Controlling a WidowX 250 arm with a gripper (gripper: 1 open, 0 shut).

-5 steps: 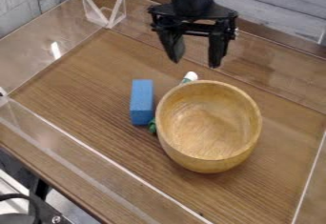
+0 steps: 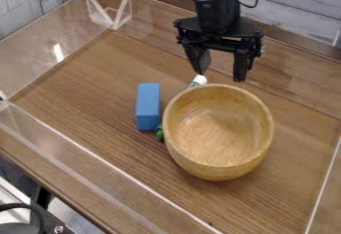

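Observation:
My black gripper hangs over the back middle of the table, its two fingers spread apart with nothing visible between them. Below it a small white object lies just behind a large tan bowl. A blue block lies left of the bowl. A small green item is partly hidden at the bowl's left edge.
The wooden table is clear on the left and at the back right. A dark cable or part shows at the lower left corner.
The arm has shifted slightly, with the gripper lowering a little and moving right. The bowl, block and small objects have stayed in place.

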